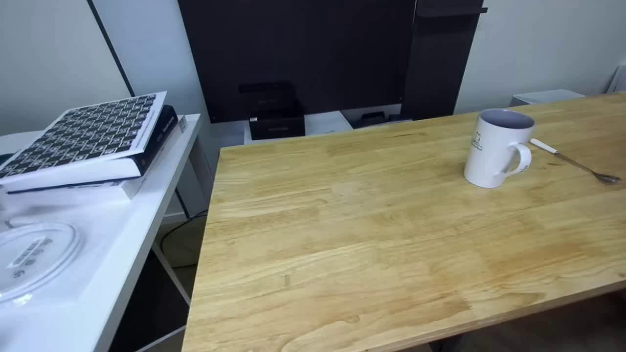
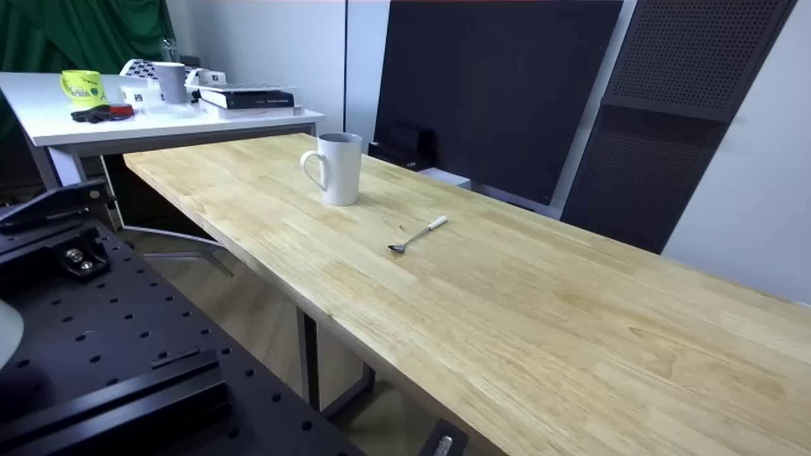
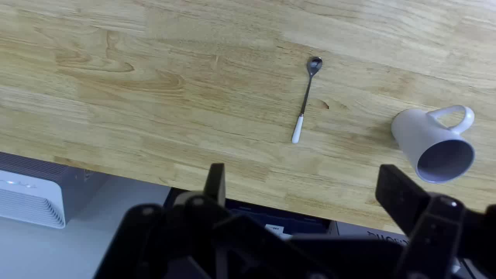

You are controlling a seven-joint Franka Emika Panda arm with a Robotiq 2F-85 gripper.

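Observation:
A white mug (image 1: 491, 150) with a grey inside stands upright on the wooden table. Beside it lies a spoon (image 1: 575, 162) with a metal bowl and a white handle, apart from the mug. From above, in the wrist view, the spoon (image 3: 305, 102) lies near the middle and the mug (image 3: 433, 144) to its right, its handle pointing away from the spoon. My gripper is wide open at the bottom of that view, nothing between its fingers. Neither exterior view shows the gripper; the second has the mug (image 2: 340, 168) and spoon (image 2: 418, 235) on the table.
The wooden table (image 1: 328, 234) is otherwise clear. A white side table (image 2: 91, 129) holds books (image 2: 247, 99), a yellow mug (image 2: 83, 88) and a grey cup (image 2: 170, 82). Black panels (image 2: 494, 91) stand behind the wooden table.

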